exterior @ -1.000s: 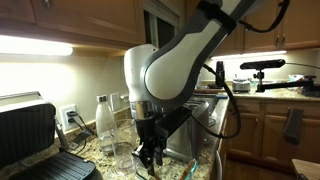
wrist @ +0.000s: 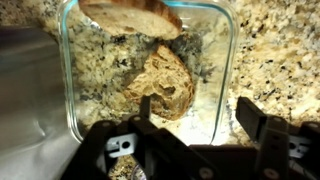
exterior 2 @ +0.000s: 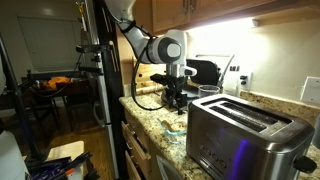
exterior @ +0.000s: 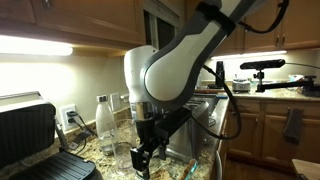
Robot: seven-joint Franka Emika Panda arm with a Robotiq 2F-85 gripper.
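In the wrist view, a clear glass dish holds two pieces of bread. The smaller brown slice lies near the middle, and the other piece is at the top edge of the picture. My gripper is over the dish's lower part, its fingers part open with part of the smaller slice seen between them. One finger overlaps the smaller slice's lower left in the picture; whether they touch cannot be told. In exterior view 1 the gripper points down at the counter.
A silver toaster stands on the speckled counter, and a metal side borders the dish in the wrist view. Exterior view 1 shows a clear bottle, a glass container and an open grill press left of the arm.
The arm has hardly moved. Around the fingers, the hand looks slightly different in exterior view 1, with its fingertips farther apart now.
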